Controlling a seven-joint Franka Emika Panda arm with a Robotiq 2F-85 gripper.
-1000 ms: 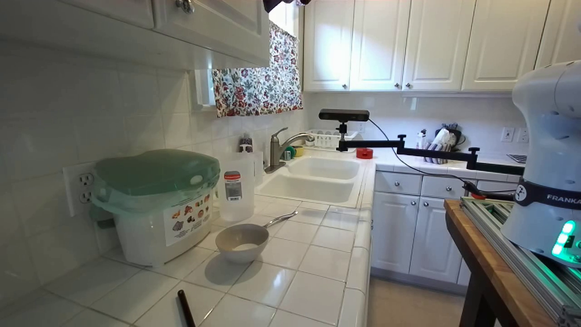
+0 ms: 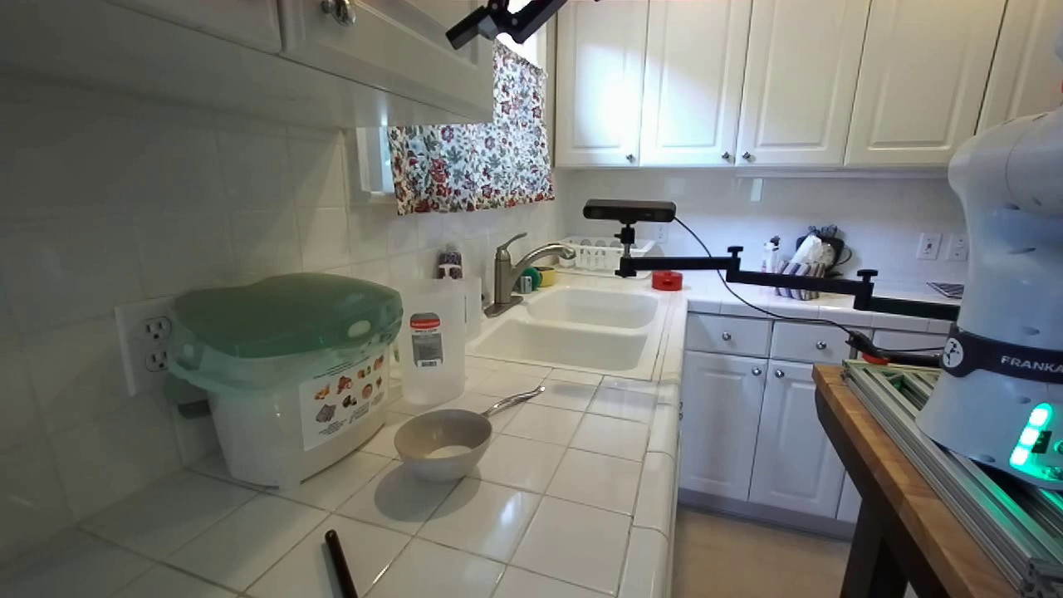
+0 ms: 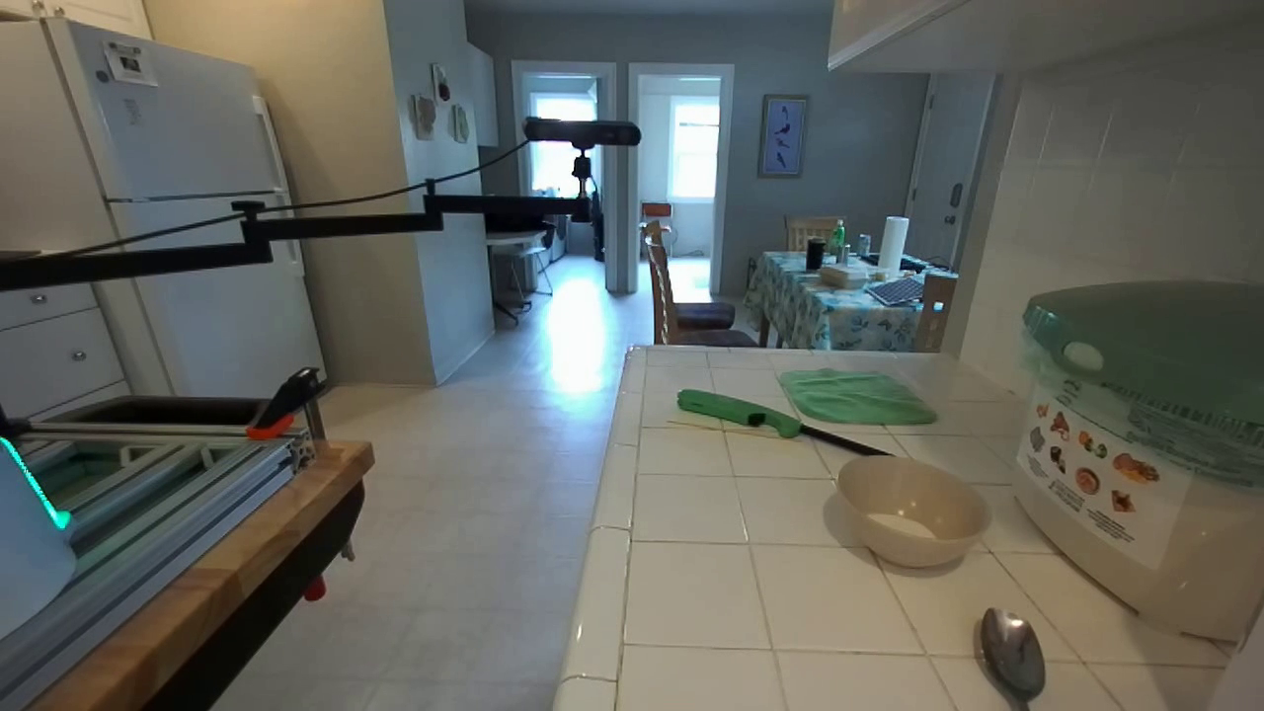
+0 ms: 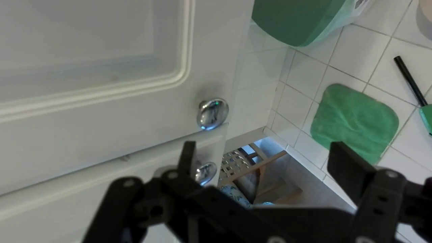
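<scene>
My gripper stands open in the wrist view, its two black fingers wide apart and nothing held between them. Ahead of it is a white cabinet door with a round metal knob (image 4: 213,113); a second knob (image 4: 205,173) sits on the neighbouring door, close to the left finger. In exterior view 1, part of the gripper (image 2: 503,22) shows at the top edge, to the right of the upper cabinet (image 2: 399,50) and its knob (image 2: 340,10). Both cabinet doors look closed. Exterior view 2 does not show the gripper.
Below, the tiled counter holds a green-lidded bin (image 2: 289,319), a bowl (image 2: 443,443), a spoon (image 3: 1010,654), a plastic jug (image 2: 433,344), a green cloth (image 4: 356,119) and a green-handled utensil (image 3: 741,413). A camera arm (image 2: 797,277) reaches out over the room.
The gripper has come into exterior view 1 at the top, beside the upper cabinet. The arm's upper part at right has shifted slightly. The counter objects have not moved.
</scene>
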